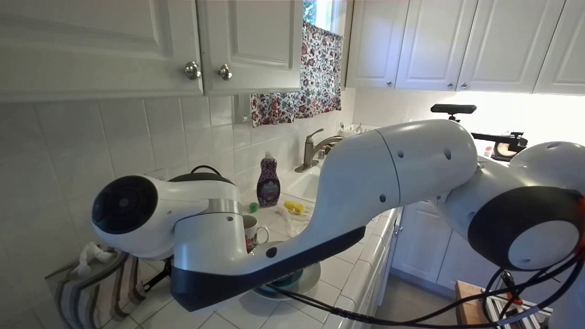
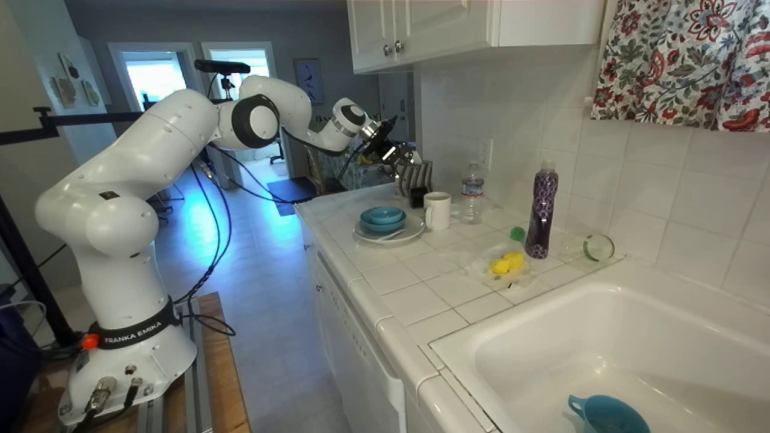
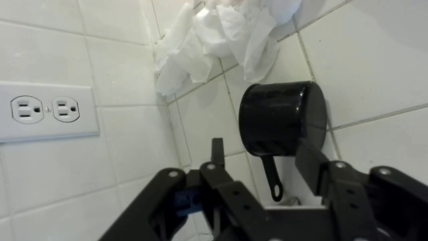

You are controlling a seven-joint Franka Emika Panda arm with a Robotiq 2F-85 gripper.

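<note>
My gripper stands open, its two fingers wide apart, with nothing between them. In the wrist view a black cup with a long handle (image 3: 277, 118) lies on its side on the white tiles, beyond the fingertips and apart from them. Its slotted handle points back toward the gripper. Crumpled white tissue (image 3: 224, 36) sits farther off, against the wall. Exterior view 2 shows the gripper (image 2: 404, 160) above the counter's far end, near a striped tissue box (image 2: 416, 175) and the black cup (image 2: 418, 196). The arm hides the gripper in exterior view 1.
A white mug (image 2: 437, 210), a water bottle (image 2: 472, 193) and a plate (image 2: 412, 231) with blue bowls (image 2: 383, 219) stand nearby. A purple soap bottle (image 2: 541, 210) stands by the sink (image 2: 462, 343). The tiled wall with an outlet (image 3: 48, 110) closes off one side.
</note>
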